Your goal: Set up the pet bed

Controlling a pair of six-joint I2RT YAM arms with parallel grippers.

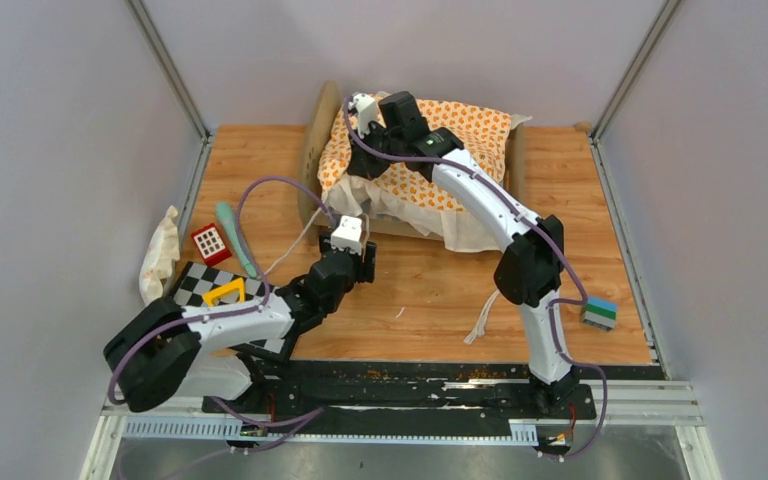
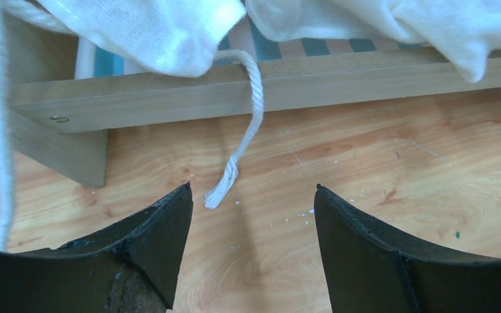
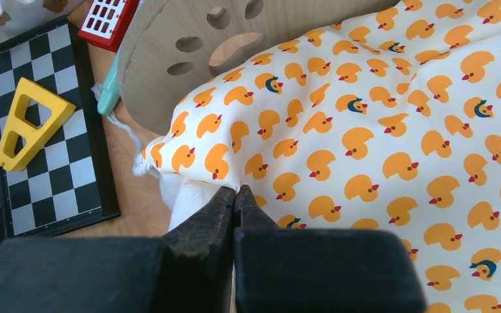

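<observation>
The wooden pet bed [image 1: 316, 140] stands at the back, covered by an orange duck-print cushion cover [image 1: 460, 130] with white fabric [image 1: 460, 230] hanging over its front. My right gripper is shut at the cover's left corner, the cloth bunched at its fingertips; whether any is between them is unclear. My left gripper is open low at the bed's front left, facing the front rail [image 2: 313, 85]. A tasselled white cord [image 2: 254, 98] hangs over that rail between and just beyond its fingertips; another cord [image 2: 0, 130] runs down at the left.
A checkerboard [image 1: 270, 345], yellow piece [image 1: 225, 290], red block [image 1: 210, 245] and teal object [image 1: 230, 225] crowd the left. A stacked block [image 1: 598, 312] sits at the right; a loose cord [image 1: 482, 320] lies on the front table, otherwise largely clear.
</observation>
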